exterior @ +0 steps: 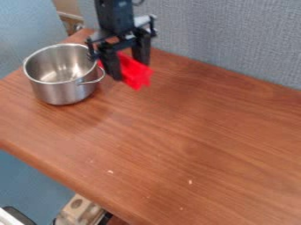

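Observation:
My black gripper (122, 58) is at the top left, blurred, shut on a red object (134, 76) that hangs just right of a steel pot (59, 84). The red object partly shows between and below the dark fingers. The pot stands upright near the table's left edge, its right rim close to the gripper; its inside looks empty as far as it shows.
The wooden table (188, 158) is clear across the middle and right. A grey padded wall (223, 35) runs along the back. Past the left edge lies a blue surface (30, 176).

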